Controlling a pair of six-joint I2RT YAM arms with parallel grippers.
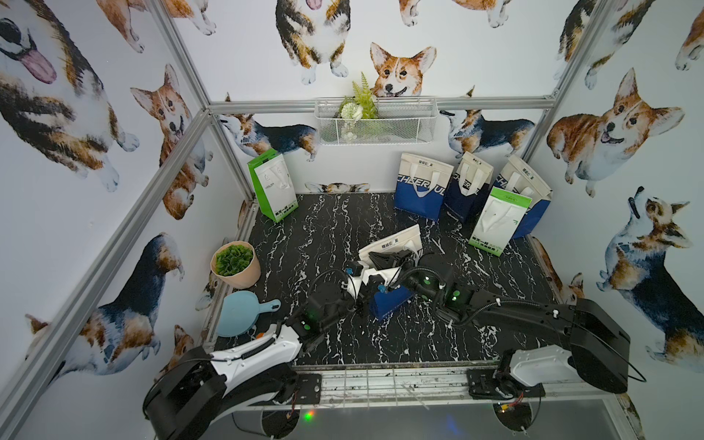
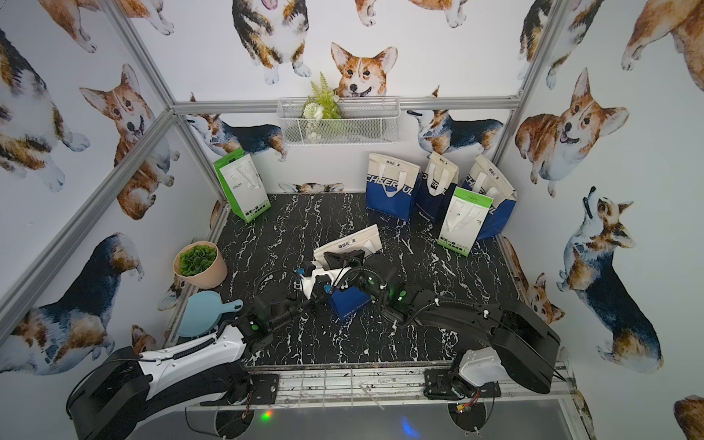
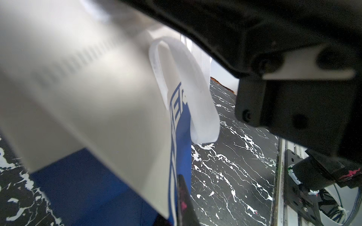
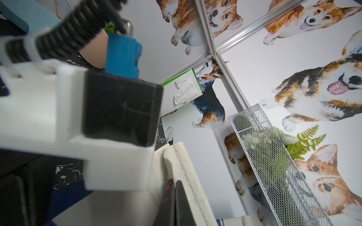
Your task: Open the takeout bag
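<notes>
A blue and cream takeout bag (image 1: pixel 390 299) stands at the middle of the dark table, its cream top (image 2: pixel 346 239) under both arms. In the left wrist view its front (image 3: pixel 83 184) fills the left side, with a white ribbon handle (image 3: pixel 203 109) beside it; my left gripper's fingers (image 3: pixel 184 203) are low in that view at the bag's side, partly hidden, looking shut. My right gripper is shut at the bag's cream top edge (image 4: pixel 188 180); whether paper is between its fingertips is hard to tell. The grippers are crowded close together over the bag.
Blue-white bags (image 1: pixel 418 198) and a green-white bag (image 1: pixel 498 223) stand at back right, another (image 1: pixel 272 190) at back left. A potted plant (image 1: pixel 242 271) and light-blue board (image 1: pixel 234 315) are at left. A wire basket (image 1: pixel 396 128) hangs on the back wall.
</notes>
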